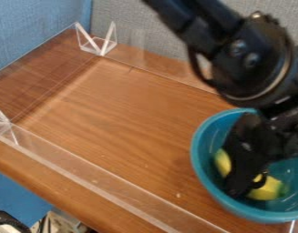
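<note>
The black robot arm comes down from the top into a teal bowl (pixel 210 196) at the right. Its gripper (pixel 243 176) is low inside the bowl, over a yellow banana-like object (pixel 269 191), which it partly hides. The fingers appear closed on that object, though their tips are dark and hard to make out.
A wooden table (pixel 115 118) fills the middle and left, mostly clear. Clear plastic brackets (pixel 95 41) stand at the back left and the left edge, and a clear strip runs along the front.
</note>
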